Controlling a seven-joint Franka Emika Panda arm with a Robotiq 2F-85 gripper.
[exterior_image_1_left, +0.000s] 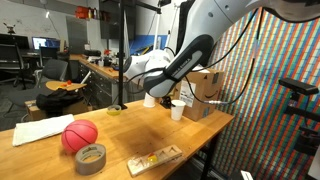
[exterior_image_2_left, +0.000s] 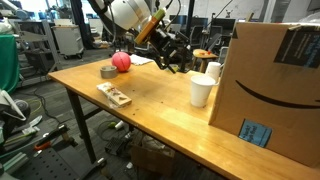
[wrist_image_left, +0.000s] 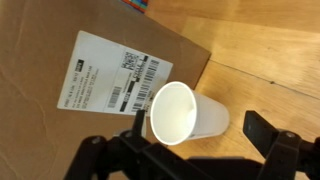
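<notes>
A white cup appears in the wrist view between the two dark fingers of my open gripper, which hangs back from it. In exterior view 2 the cup stands upright on the wooden table, close to the cardboard box. There my gripper is raised above the tabletop, to the left of the cup. Exterior view 1 has the cup at the table's right part, with the arm reaching over it. Nothing is held.
The cardboard box blocks the side beside the cup. Also on the table are a red ball, a roll of tape and a small wooden board. A second white container stands behind the cup. The middle of the table is bare.
</notes>
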